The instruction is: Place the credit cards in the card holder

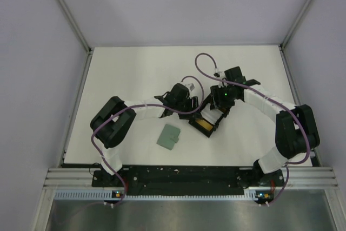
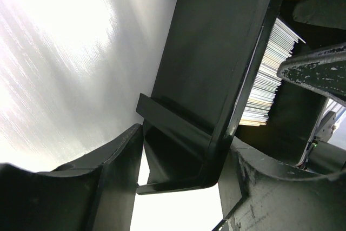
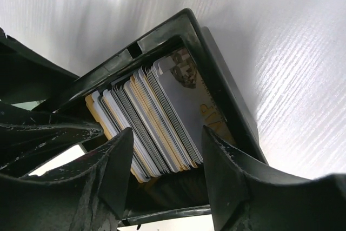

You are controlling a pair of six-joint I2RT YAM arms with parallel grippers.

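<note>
The black card holder (image 1: 204,125) is an open tray on the table, with a row of cards (image 3: 146,128) standing on edge inside. My left gripper has its fingers on either side of the holder's long side wall, touching it near one corner. Over the tray, my right gripper stands open above the row. Its fingertips lie near the cards, with nothing visibly clasped. A grey card (image 3: 189,96) with gold marks leans face-up at one end of the row. The other arm's fingers (image 2: 313,71) also show above the cards in the left wrist view.
A grey-green flat piece (image 1: 168,137) with a small notch lies left of the holder, towards the front. Most of the white table (image 1: 130,68) is bare. Both arms crowd close round the tray.
</note>
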